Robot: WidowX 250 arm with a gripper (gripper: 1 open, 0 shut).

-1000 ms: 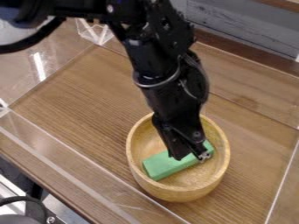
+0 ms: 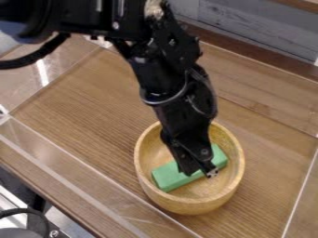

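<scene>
My black gripper (image 2: 196, 165) reaches down from the top of the camera view into a round light wooden bowl (image 2: 199, 199). In the bowl lies a green block (image 2: 170, 178), slanting from lower left to upper right, partly hidden under the gripper. The fingertips are over the block and look close together; whether anything is between them is hard to see.
The bowl stands on a wooden table (image 2: 81, 112) with clear room to the left and right. A grey wall (image 2: 248, 23) runs along the back. Cables and white parts show at the lower left edge.
The arm has shifted slightly left and changed its pose a little, with the gripper staying over the bowl. The bowl and block look about where they were.
</scene>
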